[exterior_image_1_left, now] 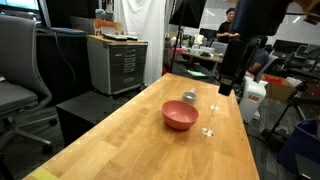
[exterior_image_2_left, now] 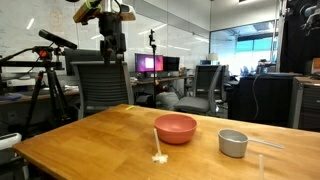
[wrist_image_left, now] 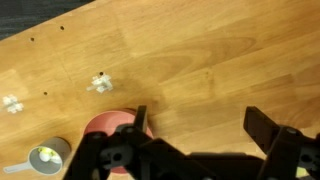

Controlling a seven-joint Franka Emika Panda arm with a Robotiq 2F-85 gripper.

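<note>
A red bowl (exterior_image_1_left: 180,114) rests on the wooden table; the wrist view shows part of the bowl (wrist_image_left: 104,123) at the lower left, partly covered by a finger. Beside it is a small metal pot (exterior_image_2_left: 233,143) with a long handle, and the wrist view shows something pale and yellow inside the pot (wrist_image_left: 47,155). My gripper is open and pointing down above the table, with only bare wood between its fingers. From the second exterior view, the gripper (exterior_image_2_left: 108,56) hangs high, well to the left of the bowl.
A small white piece with an upright stick (exterior_image_2_left: 159,157) stands in front of the bowl; a similar white piece (wrist_image_left: 12,103) lies near the pot. Yellow bits (wrist_image_left: 302,172) show at the wrist view's lower right. Most of the wooden table (exterior_image_1_left: 110,143) is clear. Office chairs stand beyond it.
</note>
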